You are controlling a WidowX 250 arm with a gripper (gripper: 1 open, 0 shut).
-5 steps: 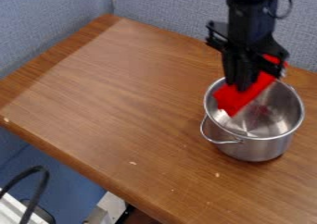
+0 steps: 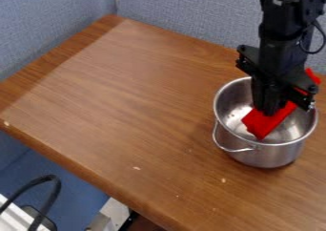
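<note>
My gripper point(image 2: 266, 94) reaches down from the top right into a metal pot point(image 2: 249, 150) with wire handles. A red block point(image 2: 265, 122) lies tilted inside the pot, just below and partly behind the gripper, with more red point(image 2: 312, 76) showing at the gripper's right. The fingertips are dark against the block and partly hidden, so whether anything is between them is hard to see.
The pot stands on the right side of a wooden table point(image 2: 114, 101). The table's middle and left are clear. Blue-grey padded walls border the back and left, and black cables hang at the lower left beyond the table edge.
My gripper has moved down into the pot. The red block has gone lower in it, and the pot has shifted slightly.
</note>
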